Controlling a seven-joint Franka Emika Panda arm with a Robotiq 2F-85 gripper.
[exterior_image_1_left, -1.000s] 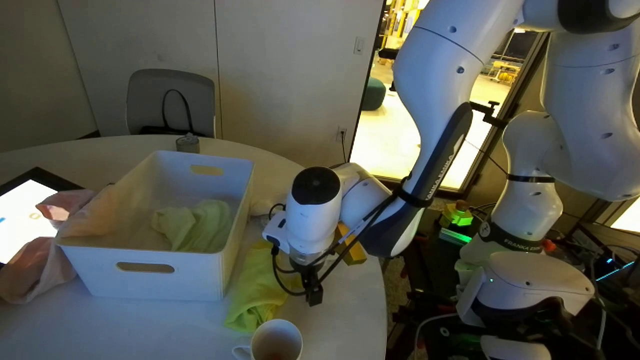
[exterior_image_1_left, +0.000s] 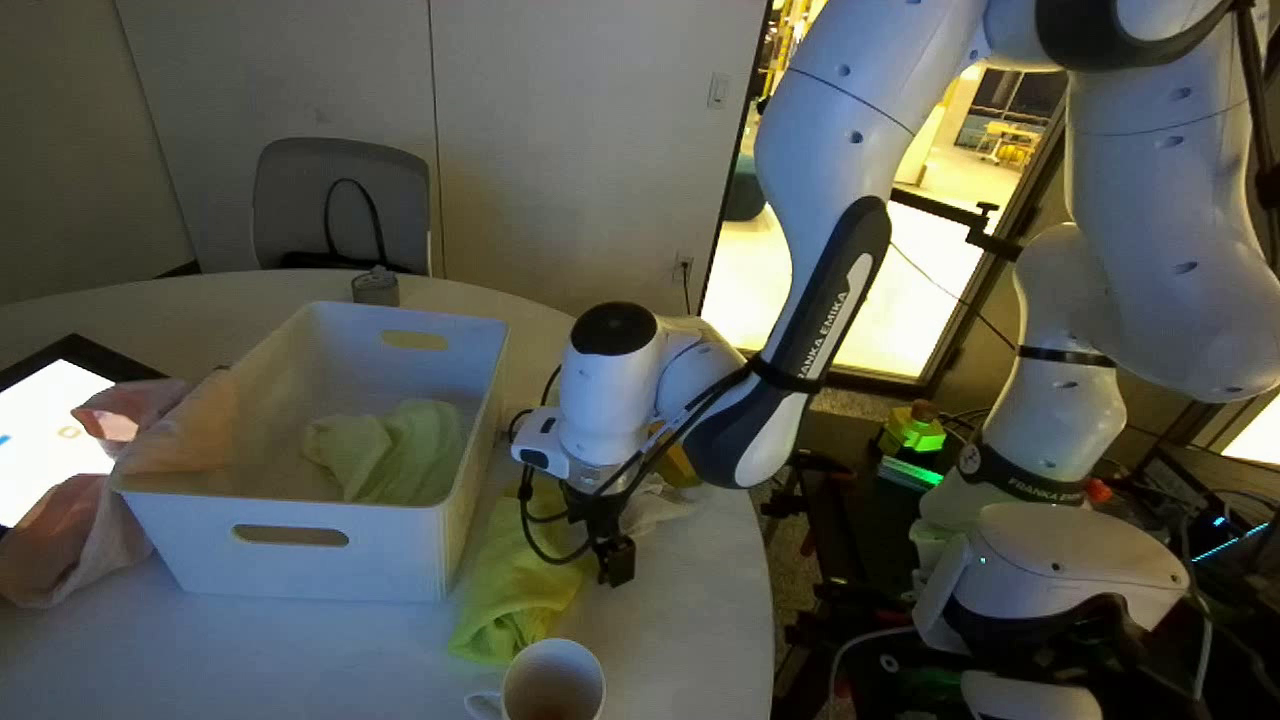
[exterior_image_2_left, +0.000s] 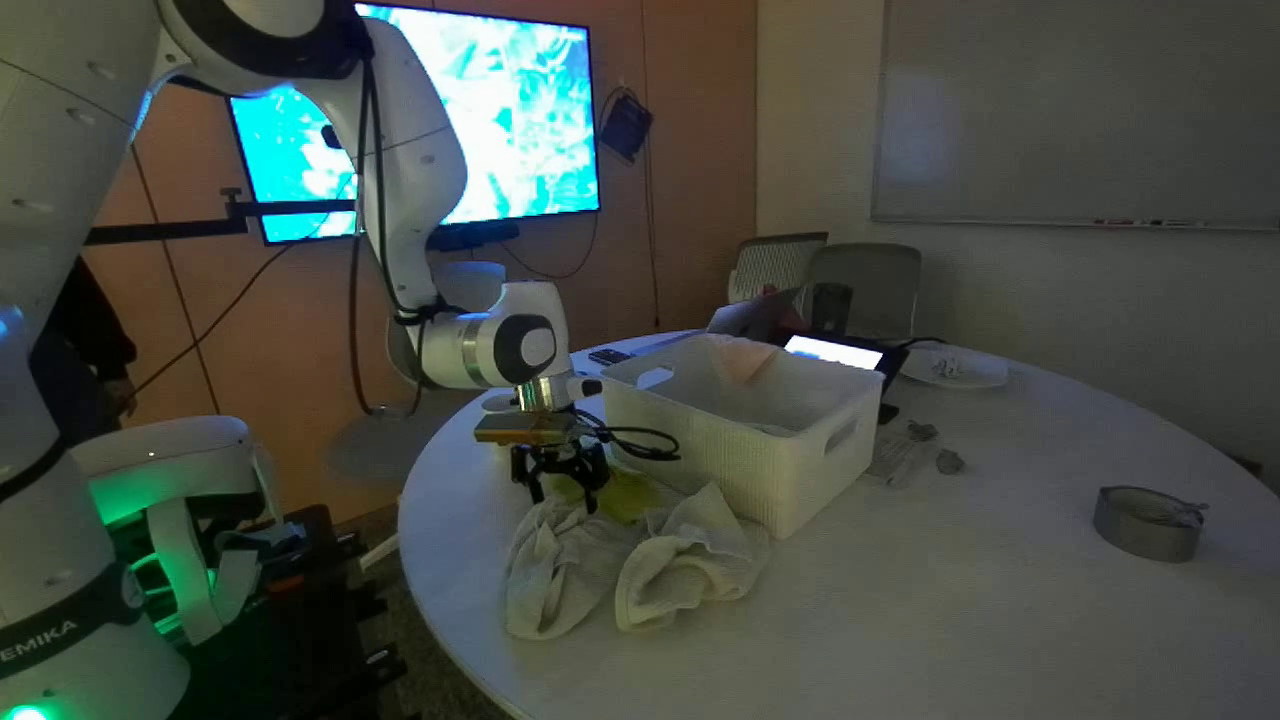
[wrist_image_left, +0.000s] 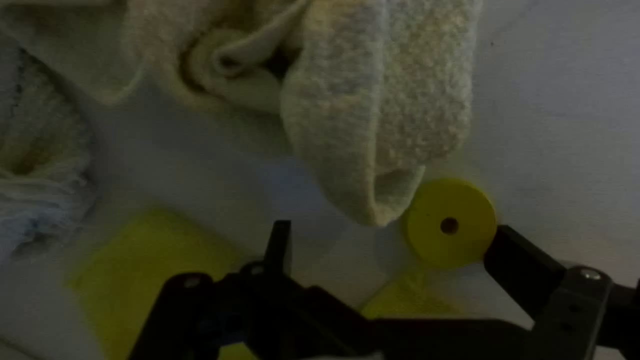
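Observation:
My gripper is open, fingers wide apart, with no cloth gripped between them. In the wrist view a pale towel (wrist_image_left: 384, 108) hangs or lies folded at the top, its lower corner reaching toward the gap. A yellow disc with a hole (wrist_image_left: 450, 223) sits beside the right fingertip; whether they touch cannot be told. Yellow material (wrist_image_left: 150, 264) shows behind the left finger. In exterior view 2 the gripper (exterior_image_2_left: 560, 486) is low over crumpled white towels (exterior_image_2_left: 690, 564). A yellow-green cloth (exterior_image_1_left: 516, 588) lies between the gripper and the white bin (exterior_image_1_left: 288, 564).
Inside the bin is a pale green cloth (exterior_image_1_left: 408, 454); a peach cloth (exterior_image_1_left: 180, 438) drapes over its left side. A mug (exterior_image_1_left: 554, 684) stands at the front. A tape roll (exterior_image_2_left: 1148, 523) lies far right, with open tabletop around it.
The arm has shifted left and toward the back in exterior view 1, bringing the gripper slightly left and up. White cloth behind the wrist now shows more. Bin, mug and yellow-green cloth look unmoved.

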